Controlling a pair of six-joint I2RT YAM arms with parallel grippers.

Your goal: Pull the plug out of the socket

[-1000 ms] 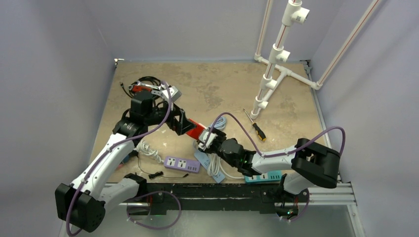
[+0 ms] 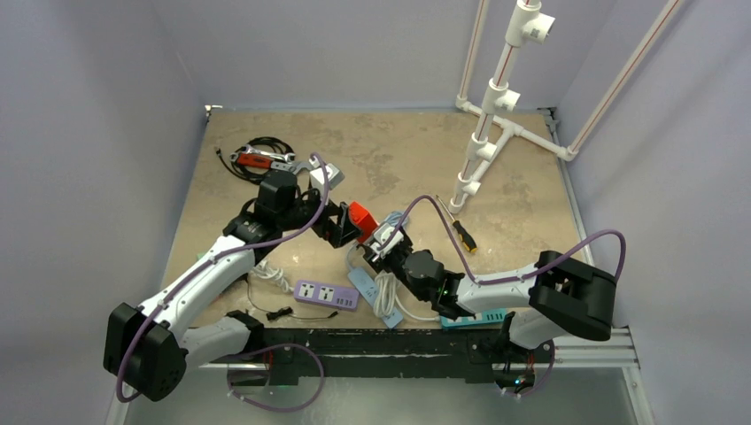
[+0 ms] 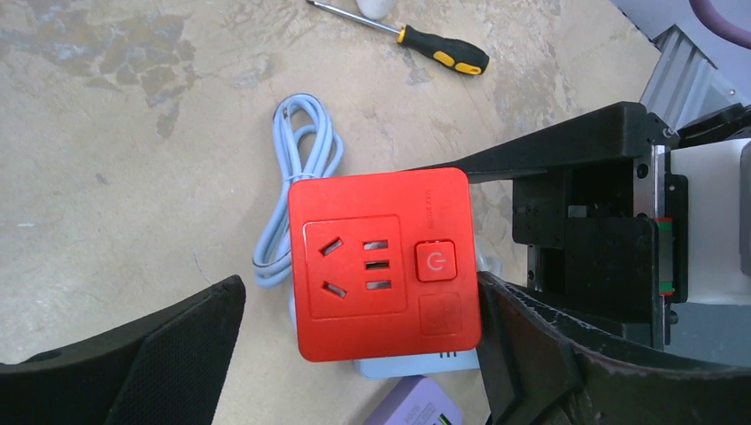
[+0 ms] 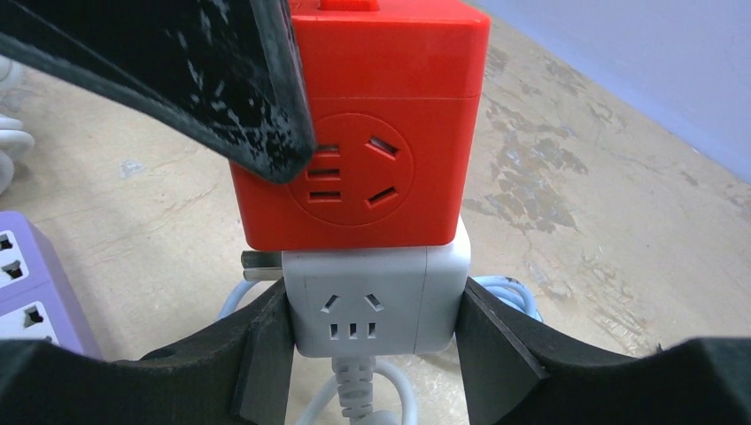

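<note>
A red cube adapter (image 3: pixel 385 266) with socket slots and a power button faces the left wrist view. Below it in the right wrist view sits a white socket block (image 4: pixel 354 305) with a cord. My right gripper is shut on the white block, a finger on each side. The red cube rests against the top of the block; how deeply they are joined is hidden. My left gripper is open around the red cube. A clear gap shows between its left finger and the cube, while the right finger (image 3: pixel 522 328) appears at the cube's edge.
Beneath the grippers lie a light blue power strip (image 2: pixel 373 296) and a purple strip (image 2: pixel 326 294). A screwdriver (image 2: pixel 463 235) is to the right; wrenches and a black cable (image 2: pixel 259 158) lie at the back left. The back middle of the board is clear.
The left arm has shifted right and slightly down over the last second. The red cube and right gripper have also moved a little to the right, the cube turning as well.
</note>
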